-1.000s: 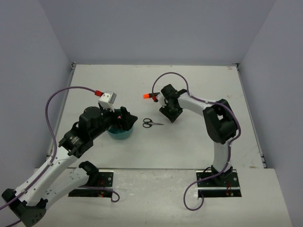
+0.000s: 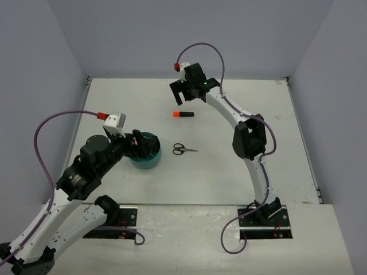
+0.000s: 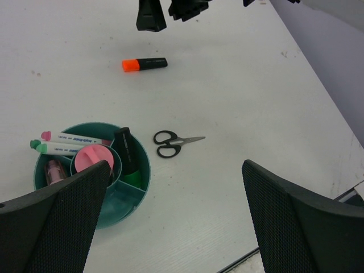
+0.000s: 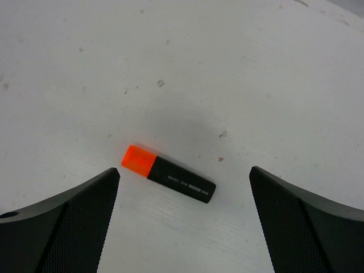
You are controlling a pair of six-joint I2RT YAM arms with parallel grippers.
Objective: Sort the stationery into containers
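Note:
An orange highlighter [image 2: 183, 114] with a black end lies flat on the table, orange end left. My right gripper [image 2: 180, 98] hangs beyond it on the far side; in the right wrist view its fingers [image 4: 82, 222] stand wide apart, the highlighter on the table below and between them. Black scissors [image 3: 172, 143] lie on the table right of the teal round container [image 3: 149, 170]. Its compartments hold a pink marker [image 3: 74, 138], a green marker [image 3: 57, 148], a black-and-green highlighter [image 3: 128, 156] and a pink round item [image 3: 94, 156]. Over it my left gripper [image 2: 146, 150] stands open and empty.
Another small pinkish cylinder [image 3: 55, 172] sits in the container's left compartment. Grey walls [image 2: 327, 103] enclose the back and sides. Much of the white table [image 2: 229, 172] is bare, mainly on the right and at the front.
My right arm has swung far back and left, past the highlighter. The highlighter has turned slightly, now lying level. My left arm has shifted a little left.

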